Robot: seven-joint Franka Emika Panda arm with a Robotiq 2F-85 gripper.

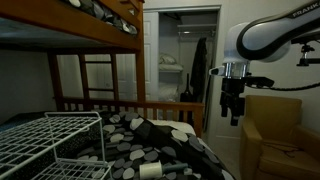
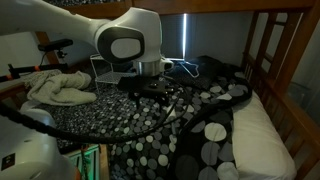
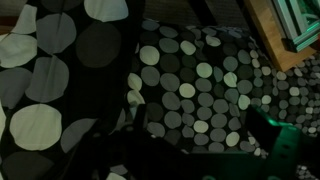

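My gripper (image 1: 231, 116) hangs over the near right side of the bed, fingers pointing down. In the wrist view its dark fingers stand apart at the lower left and right, one finger (image 3: 282, 140) tinted green, and beyond them show dotted cloth and, at the upper right, a wooden frame piece with a green-lit object. The gripper is open and I see nothing held. Below lies the black bedding (image 3: 190, 85) with grey and white dots; a larger-dotted cover (image 3: 45, 80) is folded at the left. A white cylindrical thing (image 1: 151, 171) rests on the bed near the bottom of exterior view 1, apart from the gripper.
A white wire rack (image 1: 50, 140) stands at the left under the upper bunk (image 1: 75, 30). A brown armchair (image 1: 275, 130) is behind the arm. A pale pillow (image 2: 260, 140) lies along the wooden rail (image 2: 285, 110). The air around the gripper looks free.
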